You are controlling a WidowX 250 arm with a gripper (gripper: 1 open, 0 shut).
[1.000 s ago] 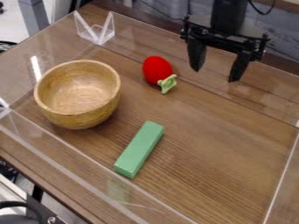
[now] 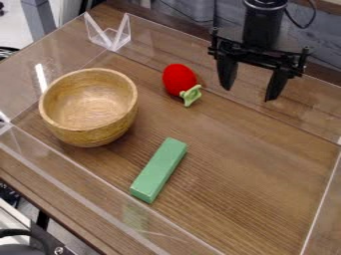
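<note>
My black gripper (image 2: 250, 72) hangs at the upper right over the wooden table, its two fingers spread apart with nothing visible between them. Left of it lies a red round object (image 2: 178, 77) with a small green piece (image 2: 190, 95) beside it. A large yellow-brown bowl (image 2: 88, 106) sits on the left, and a green rectangular bar (image 2: 159, 169) lies in the lower middle.
A clear plastic stand (image 2: 110, 32) stands at the back left. The right and lower right of the wooden table (image 2: 253, 179) are bare. The table's left edge shows at the lower left.
My gripper has shifted only slightly over the last second. The objects on the table have not moved.
</note>
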